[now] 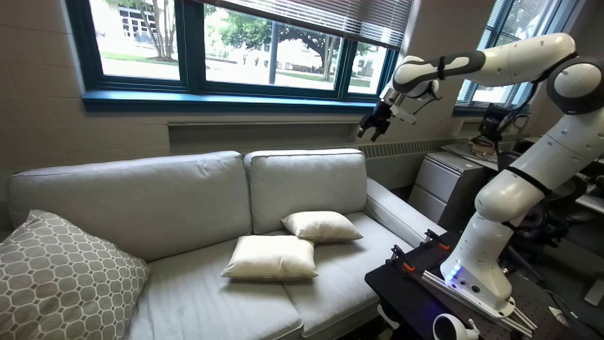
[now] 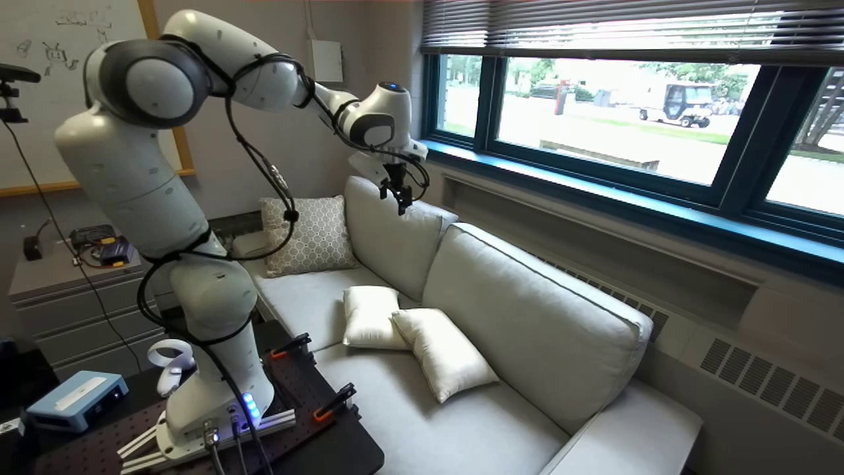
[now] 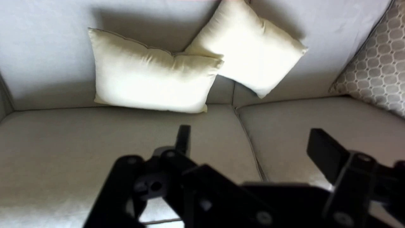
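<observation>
Two cream pillows lie touching on the seat of the grey couch (image 1: 187, 300). In exterior view 1 the nearer pillow (image 1: 272, 258) sits across the seam between seat cushions, and the other pillow (image 1: 321, 226) is behind it to the right. The wrist view shows one pillow (image 3: 152, 76) at the upper left, its corner overlapping the second pillow (image 3: 252, 49). High above the couch, my gripper (image 1: 369, 132) points downward, well apart from both pillows. Its fingers (image 3: 183, 138) are spread wide with nothing between them, so it is open.
A patterned grey pillow (image 2: 310, 237) leans at the couch's far end. The couch backrest (image 2: 530, 316) and the blue window sill (image 1: 226, 102) bound the space behind. Black clamps (image 2: 336, 401) stick up at the table edge. Bare seat surrounds the cream pillows.
</observation>
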